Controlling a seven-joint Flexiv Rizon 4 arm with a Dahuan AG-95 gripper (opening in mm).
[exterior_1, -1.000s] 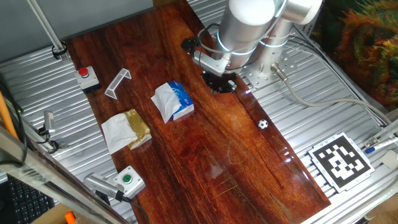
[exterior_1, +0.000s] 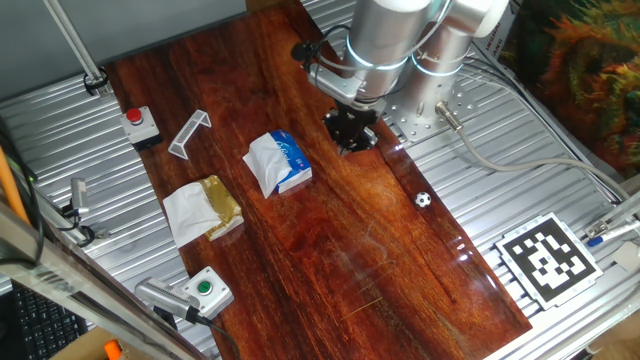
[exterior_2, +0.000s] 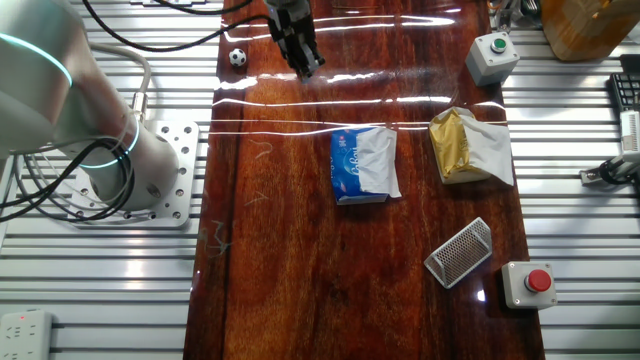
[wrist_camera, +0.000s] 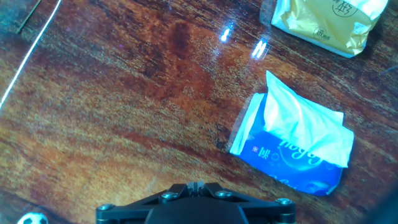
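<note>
My gripper (exterior_1: 345, 148) hangs over the wooden board beside the robot base; in the wrist view its fingertips (wrist_camera: 196, 186) meet at the bottom edge, shut, with nothing visible between them. A blue tissue pack (exterior_1: 292, 165) with white tissue sticking out lies near the board's middle, apart from the gripper. In the wrist view that blue pack (wrist_camera: 292, 163) is right of and above the fingertips. Farther off lies a gold tissue pack (exterior_2: 452, 145), also with white tissue out. A small black-and-white ball (exterior_1: 423, 200) rests near the board's base-side edge.
A white perforated holder (exterior_2: 460, 254) lies beyond the packs. The red-button box (exterior_1: 140, 128) and green-button box (exterior_1: 208, 292) stand along the far edge. A marker board (exterior_1: 548, 258) lies off the wood. Much of the board's surface is bare.
The arm's upper links and wrist bracket have shifted and tilted slightly, while the gripper stays over nearly the same spot. The packs, ball and holder have not moved.
</note>
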